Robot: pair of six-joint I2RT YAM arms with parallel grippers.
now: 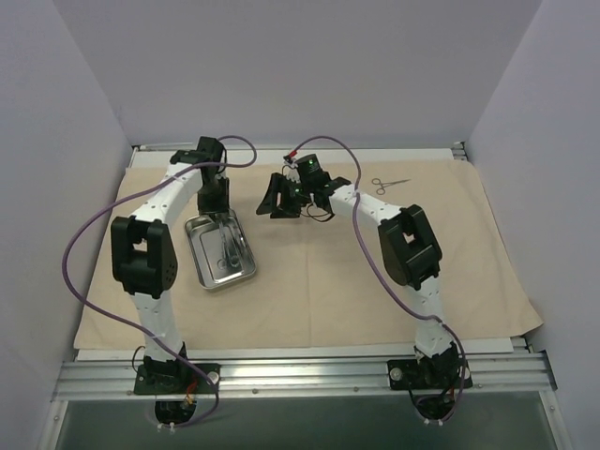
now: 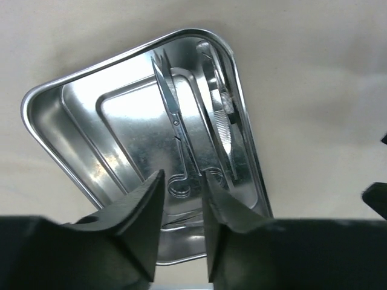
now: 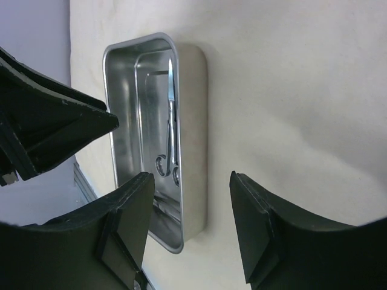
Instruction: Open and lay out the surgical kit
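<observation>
The steel tray (image 1: 201, 272) sits at the left of the cloth, holding scissors (image 2: 175, 121) and tweezers (image 2: 220, 124), partly hidden at its upper end. My left gripper is above the tray, fingertips a little apart, with nothing visible held between them. My right gripper stands open to the right of the tray, empty, pointing toward it. A pair of scissors (image 1: 384, 185) lies apart on the cloth at the back right.
The beige cloth (image 1: 309, 291) is clear in the middle and front. Walls bound the work area at back and sides.
</observation>
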